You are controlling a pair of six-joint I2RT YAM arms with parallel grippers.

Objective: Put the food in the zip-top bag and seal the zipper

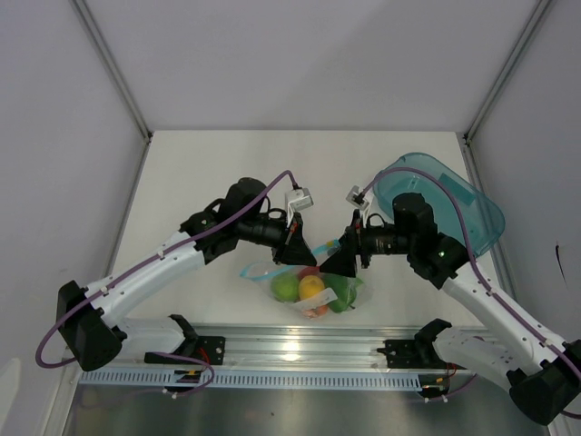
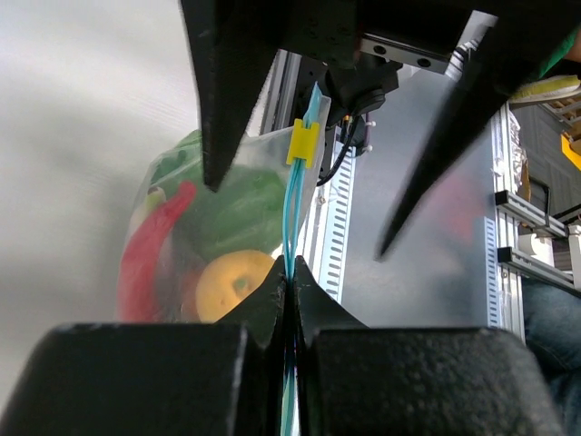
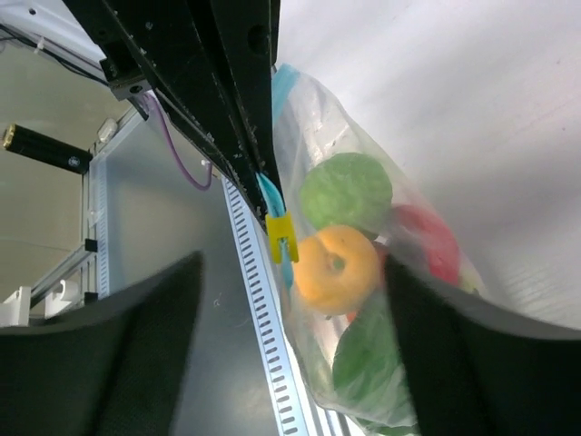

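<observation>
A clear zip bag (image 1: 281,295) holds several foods: green items (image 3: 345,186), a round yellow-orange one (image 2: 238,282) and red pieces (image 2: 150,254). My left gripper is shut on the blue zipper strip, which runs up to a yellow slider (image 2: 302,143). My right gripper (image 1: 339,254) stands part open around the slider end; in the left wrist view its two dark fingers are apart, either side of the strip. In the right wrist view its fingers are blurred at the bottom corners.
An empty teal bin (image 1: 454,200) sits at the back right. The white table (image 1: 182,163) is clear at the back and left. The table's front edge and metal rail lie just below the bag.
</observation>
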